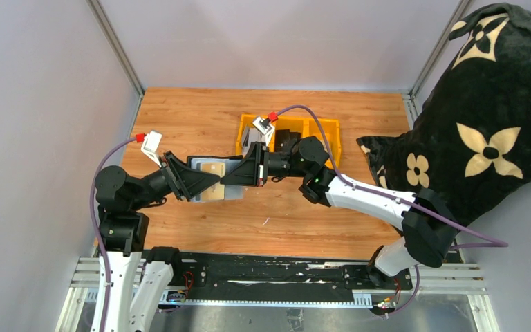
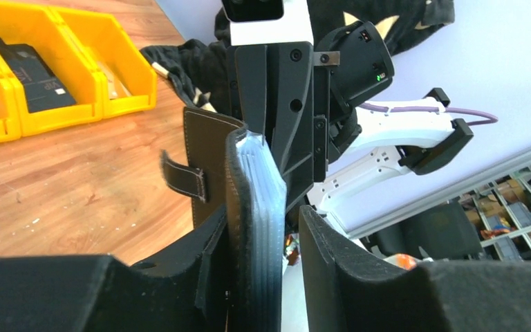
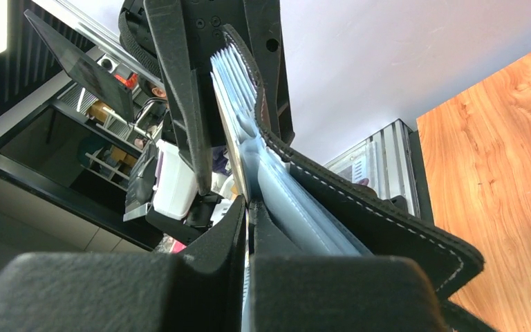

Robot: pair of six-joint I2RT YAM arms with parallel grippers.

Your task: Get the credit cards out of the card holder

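Note:
My left gripper [image 1: 217,180] is shut on the dark card holder [image 2: 211,155], which hangs above the table with its clear sleeves [image 2: 263,180] bunched together. A pale gold card [image 1: 212,190] lies on the sleeve side facing up, partly covered by both grippers. From the right, my right gripper [image 1: 222,181] reaches over the sleeves to the card. Its fingers are shut, tips against the near edge of the card, whose thin side [image 3: 227,128] shows in the right wrist view. Nothing clearly shows between those fingertips.
Behind the grippers stands a yellow divided tray [image 1: 329,128] holding grey and black items. A large dark cushion [image 1: 484,124] with cream flowers leans at the right. Bare wooden tabletop [image 1: 297,225] lies in front.

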